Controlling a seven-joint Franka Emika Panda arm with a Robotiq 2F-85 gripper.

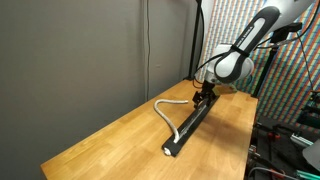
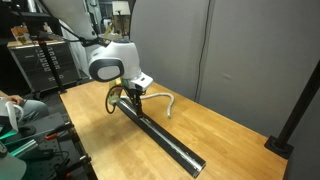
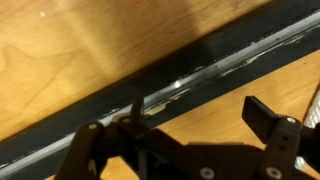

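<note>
A long black bar (image 1: pixel 186 132) with a pale groove along its length lies flat on the wooden table. Its groove (image 3: pixel 215 70) crosses the wrist view diagonally. On the table beside the bar is a curved whitish rope or hose (image 1: pixel 163 112), and part of this strand (image 3: pixel 312 118) shows at the wrist view's right edge. My gripper is open, with its fingertips apart and nothing held between them. In the exterior views the gripper (image 1: pixel 201 99) is down close to the bar's far end; whether it touches cannot be told.
Bare tabletop (image 1: pixel 110 150) stretches away on the rope's side of the bar. A grey wall panel (image 1: pixel 95 75) stands behind the table. Cables (image 1: pixel 275 172) lie near the robot's base at lower right.
</note>
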